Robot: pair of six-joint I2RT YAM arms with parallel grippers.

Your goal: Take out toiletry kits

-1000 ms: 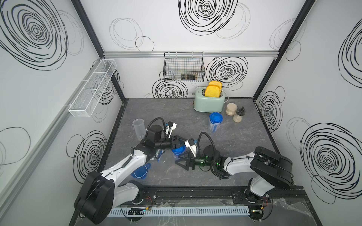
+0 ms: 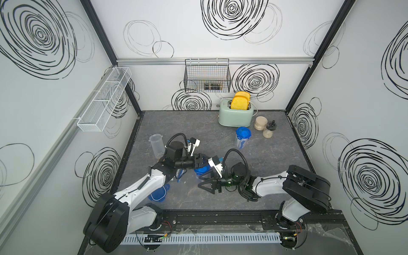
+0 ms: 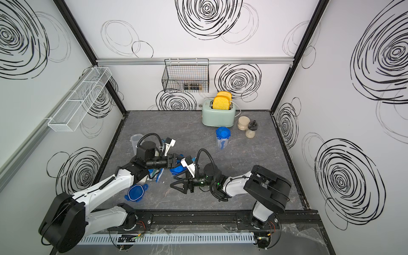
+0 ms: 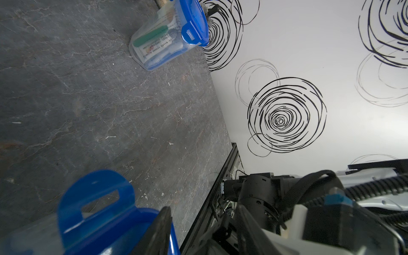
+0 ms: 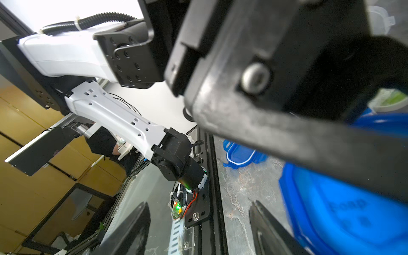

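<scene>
A container with a blue lid point(image 2: 201, 169) point(image 4: 97, 229) point(image 5: 352, 199), the word Soap on it, sits between my two grippers at the front middle. My left gripper point(image 2: 203, 161) point(image 3: 174, 161) is over it from the left, its fingers close to the rim; my right gripper point(image 2: 206, 183) point(image 3: 178, 182) is low at its front right side, fingers apart. Whether either holds it is unclear. A detached blue lid point(image 2: 158, 194) point(image 5: 241, 155) lies at the front left, with thin toiletry items under the left arm. A lidded container with kit items point(image 2: 242, 139) point(image 4: 165, 38) stands at right.
A clear empty cup point(image 2: 156, 144) stands at left. A toaster point(image 2: 233, 119) with yellow slices and two jars point(image 2: 267, 131) are at the back right. Baskets point(image 2: 207, 78) hang on the walls. The table is free at the back left and right front.
My right gripper has shifted very slightly at the front middle. The left arm and the objects look unchanged.
</scene>
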